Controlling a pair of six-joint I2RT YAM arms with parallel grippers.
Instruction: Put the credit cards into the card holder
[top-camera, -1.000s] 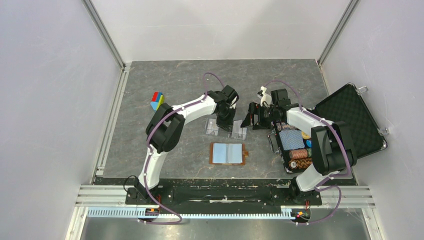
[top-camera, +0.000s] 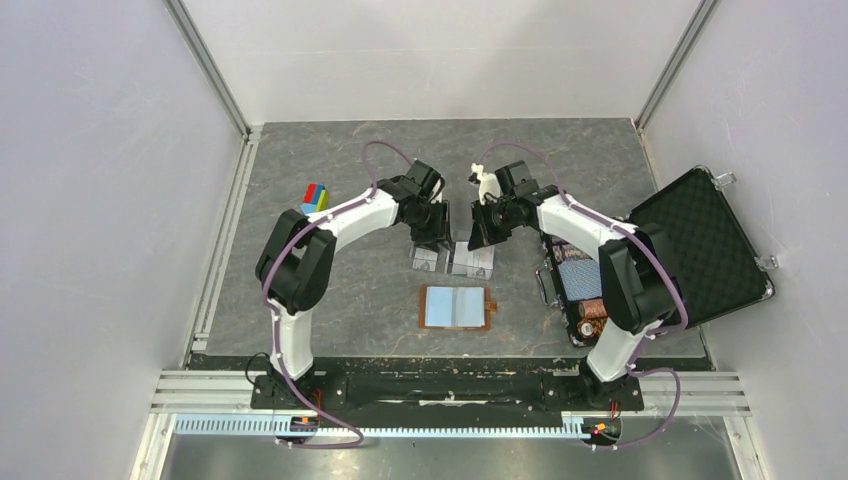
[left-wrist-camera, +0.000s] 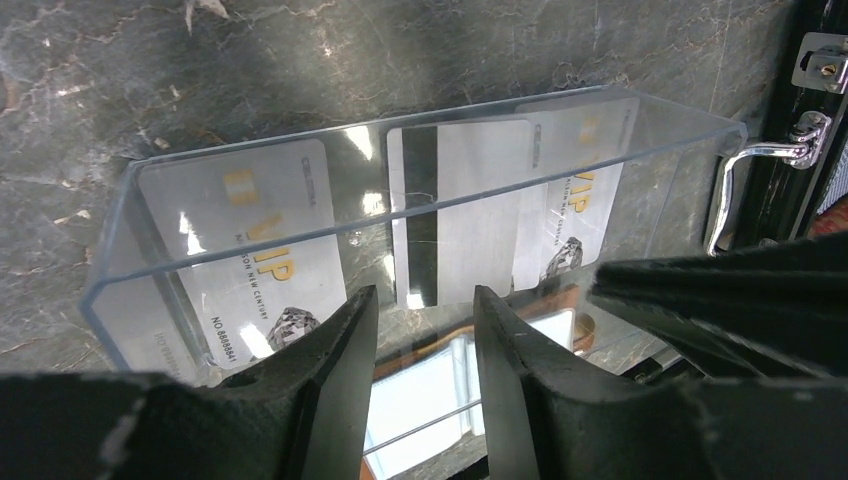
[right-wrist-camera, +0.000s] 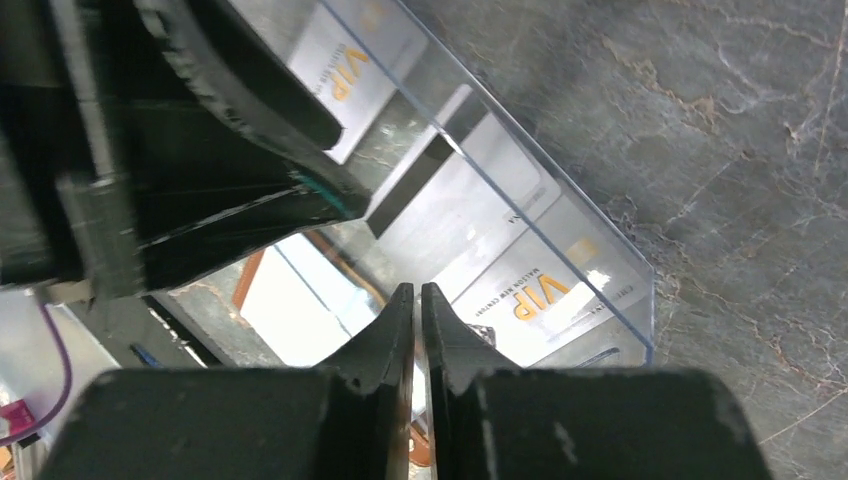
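Observation:
A clear plastic box (left-wrist-camera: 430, 210) holds white cards in the middle of the table. In the left wrist view, a VIP card (left-wrist-camera: 275, 255) lies in its left part; a card with a dark stripe (left-wrist-camera: 475, 215) overlaps another VIP card (left-wrist-camera: 585, 190) to the right. My left gripper is open over the box's near side, nothing between its fingers. My right gripper, close beside it on the right, is shut with nothing showing between its fingertips. The brown card holder (top-camera: 455, 307) lies spread flat in front of the box, showing pale sleeves.
An open black case (top-camera: 580, 280) with spools and cloth stands at the right, its handle near the box. A small coloured block (top-camera: 314, 198) sits far left. Both arms crowd close together over the box; the table's left and back are clear except for the small coloured block.
My left gripper has moved left across the box. The right gripper has come left from beside the case to over the box's right part, and its fingers have closed.

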